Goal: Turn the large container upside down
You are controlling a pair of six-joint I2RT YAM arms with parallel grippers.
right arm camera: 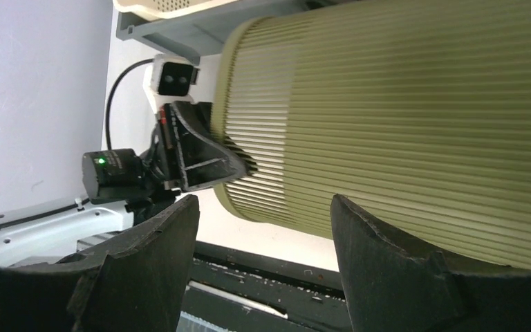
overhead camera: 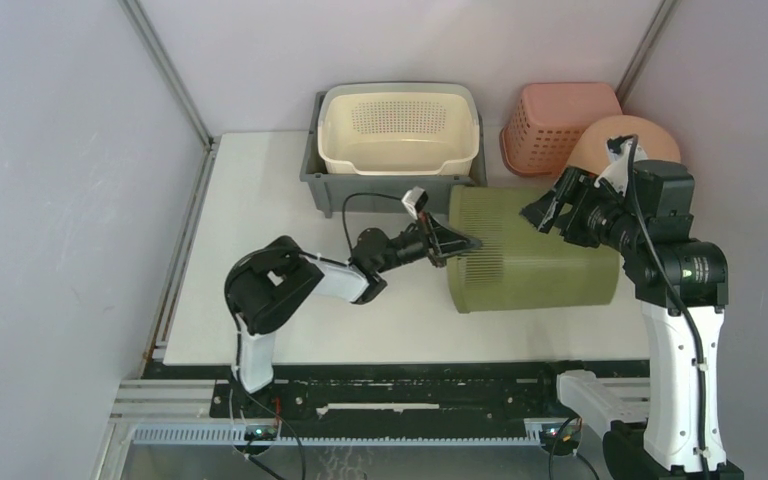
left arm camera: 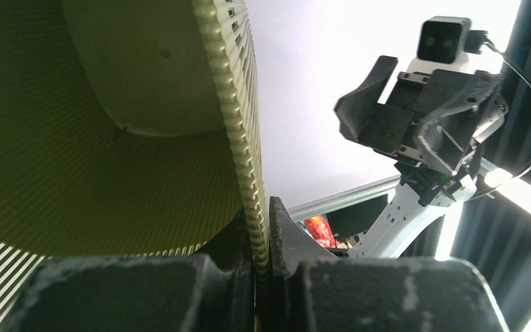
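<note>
The large olive-green container [overhead camera: 535, 275] lies on its side on the right half of the white table, its rim end facing left. My left gripper [overhead camera: 465, 246] is shut on that rim [left arm camera: 238, 124]; in the left wrist view the ribbed wall runs between its fingers and the inside shows. My right gripper [overhead camera: 545, 205] hangs over the container's top with its fingers apart and nothing between them; in the right wrist view the container's ribbed side [right arm camera: 415, 111] is below and beyond the fingertips.
A cream basket [overhead camera: 395, 150] sits in a grey crate [overhead camera: 360, 190] at the back. A pink basket [overhead camera: 565, 100] and a peach container [overhead camera: 650, 135] stand in the back right corner. The table's left part is clear.
</note>
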